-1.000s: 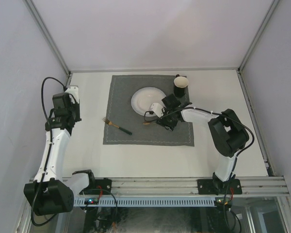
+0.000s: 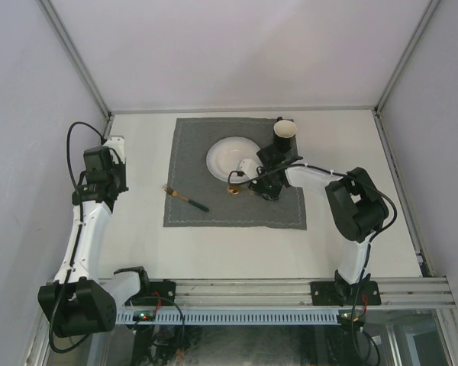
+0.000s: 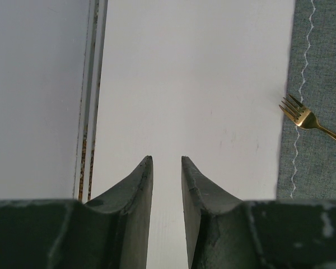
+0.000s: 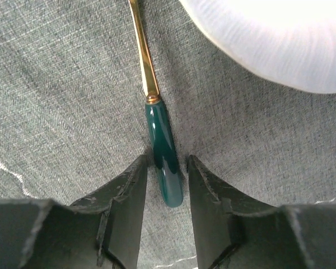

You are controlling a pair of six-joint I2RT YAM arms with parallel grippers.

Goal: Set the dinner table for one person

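A white plate sits on the grey placemat, a dark mug with a pale interior at its upper right. A gold fork with a dark green handle lies left of the plate, its tines in the left wrist view. Below the plate, my right gripper is open over the dark green handle of a gold utensil, a finger on either side; its head is out of that view. My left gripper hangs open over bare table at the left, nothing between its fingers.
White table is clear left of the placemat, along the front and at the right behind the right arm. Frame rails and walls bound the workspace.
The right gripper and arm have shifted slightly over the utensil below the plate, and the placemat's front-right edge lies a little differently. The left arm is nearly still.
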